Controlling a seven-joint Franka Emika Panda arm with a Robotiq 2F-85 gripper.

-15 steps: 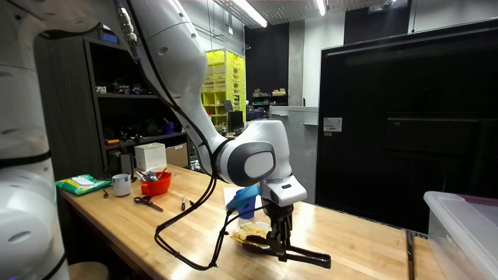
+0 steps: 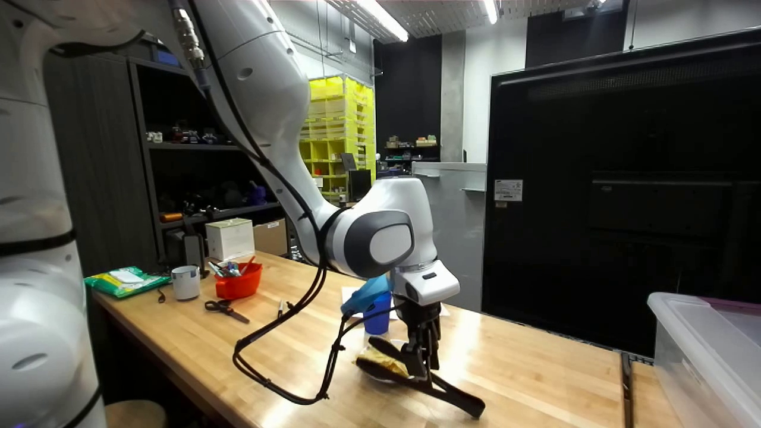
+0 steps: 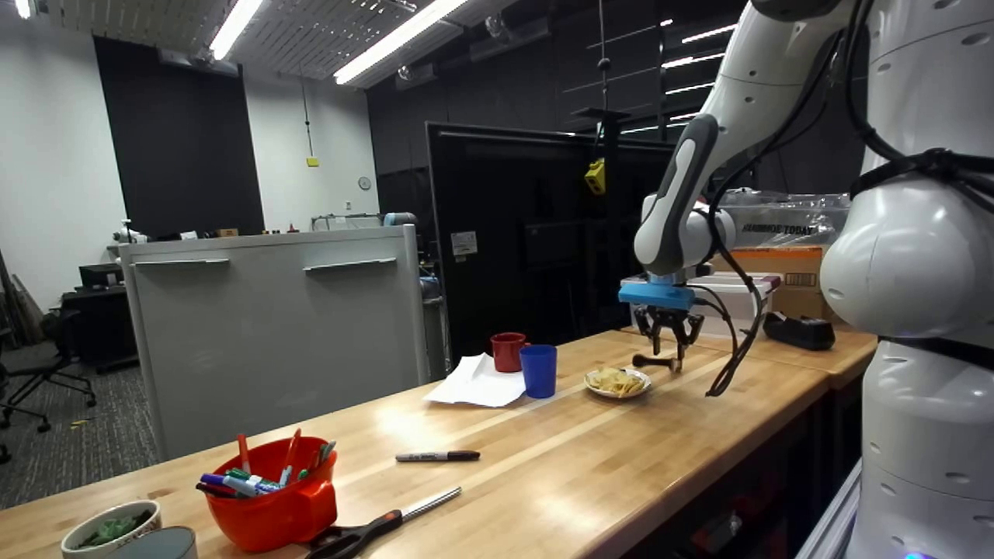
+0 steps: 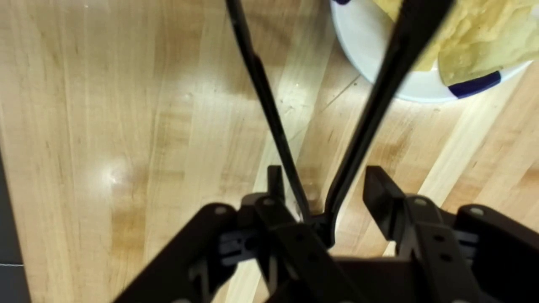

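Note:
Black tongs point(image 4: 371, 121) stand between the fingers of my gripper in the wrist view, their arms spread apart. The gripper is open, with a clear gap between its right finger and the tongs; whether the left finger touches them I cannot tell. In exterior view 1 the tongs point(image 2: 456, 400) slant under the gripper point(image 2: 421, 364), one end low to the right, the other over the chips point(image 2: 381, 361). A white plate point(image 4: 356, 35) with a blue-marked rim carries yellow chips point(image 4: 475, 33), at the wrist view's upper right.
Beside the plate stand a blue cup point(image 3: 538, 371), a red mug point(image 3: 509, 351) and white paper point(image 3: 477, 382). A marker point(image 3: 438, 456), scissors point(image 3: 373, 531) and a red pen holder point(image 3: 279, 512) lie farther along the table. A clear bin point(image 2: 703, 356) is at the right.
The gripper has shifted slightly left in exterior view 1 and its fingers have opened. The tongs have moved left with it, tilted more steeply, and their arms have spread wider.

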